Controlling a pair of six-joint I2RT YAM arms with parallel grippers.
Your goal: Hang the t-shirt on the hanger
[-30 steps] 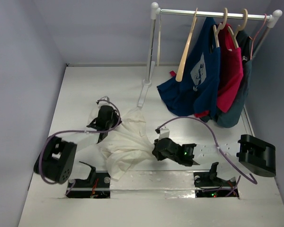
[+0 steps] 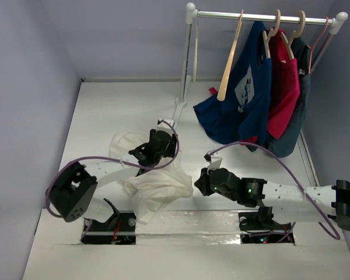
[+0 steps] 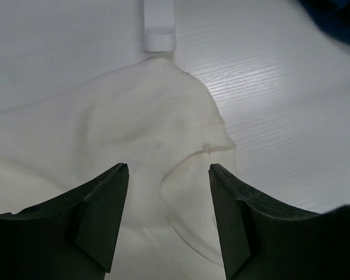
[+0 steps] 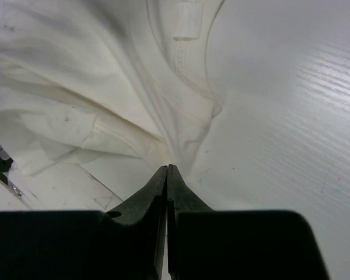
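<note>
A cream t-shirt point(image 2: 157, 186) lies rumpled on the white table, partly hidden under my left arm. Above its upper right part, my left gripper point(image 2: 170, 146) stands open; the left wrist view has shirt cloth point(image 3: 128, 134) spread beyond and between the parted fingers, not gripped. At the shirt's right edge, my right gripper point(image 2: 199, 185) is shut on a bit of cloth: in the right wrist view, a fold of the shirt point(image 4: 157, 111) narrows down to the closed fingertips point(image 4: 163, 181). An empty wooden hanger point(image 2: 230, 61) hangs on the rail.
The metal rack's rail point(image 2: 256, 17) crosses the back right. From it hang a blue shirt point(image 2: 242, 87), a red shirt point(image 2: 284, 81) and a dark green shirt point(image 2: 294, 116). The rack's foot point(image 2: 178, 114) reaches the shirt's upper edge. Back left table is clear.
My left gripper has swung right across the shirt towards the rack's foot. The right gripper has shifted slightly right. The shirt's main heap lies about where it was.
</note>
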